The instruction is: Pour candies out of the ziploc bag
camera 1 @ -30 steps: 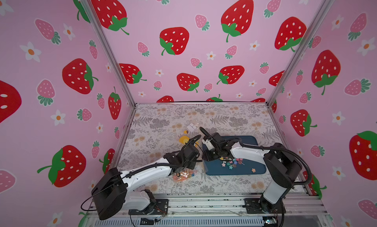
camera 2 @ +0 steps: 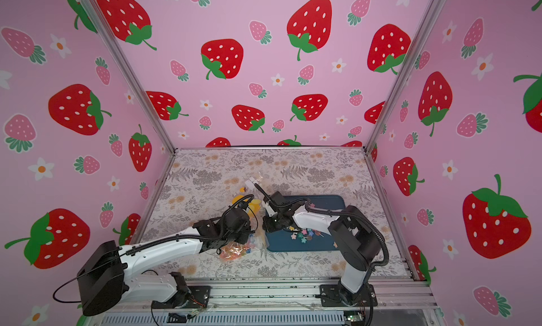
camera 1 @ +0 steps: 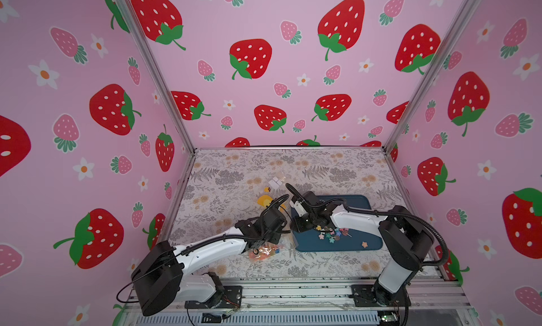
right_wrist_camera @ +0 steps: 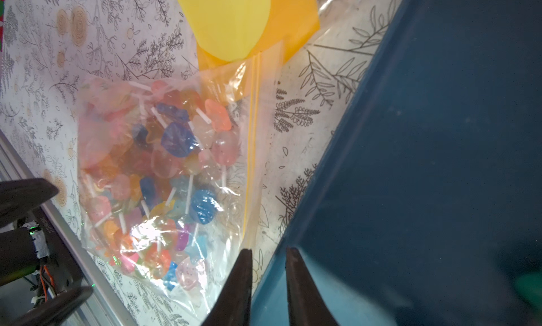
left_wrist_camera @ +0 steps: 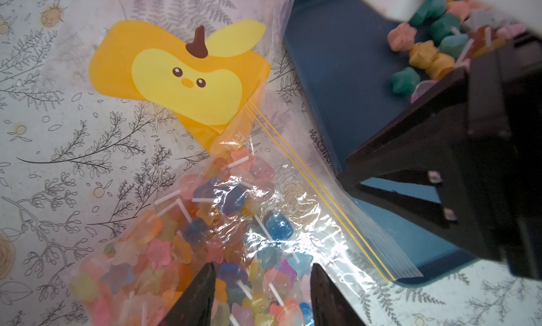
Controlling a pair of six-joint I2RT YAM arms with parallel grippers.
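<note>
A clear ziploc bag (left_wrist_camera: 316,213) full of colourful lollipop-like candies (left_wrist_camera: 197,252) lies on the table, its yellow-lined mouth edge facing the blue tray (right_wrist_camera: 440,139). My left gripper is over the bag's filled part, open, with candies visible between its fingers but not gripped. Near the mouth edge and the tray's rim hovers my right gripper, its fingers slightly apart and nothing clearly held between them. Loose candies (left_wrist_camera: 434,49) rest in the tray. From above, the left arm hides part of the bag (camera 1: 264,251).
A yellow-orange package with a cartoon face (left_wrist_camera: 186,83) lies just behind the bag and partly under its corner. A small white item (camera 1: 275,182) is farther back. Both grippers are close together; the back of the table is mostly free.
My right gripper has shifted very slightly at the tray's left side. The left arm, the bag and the tray look the same.
</note>
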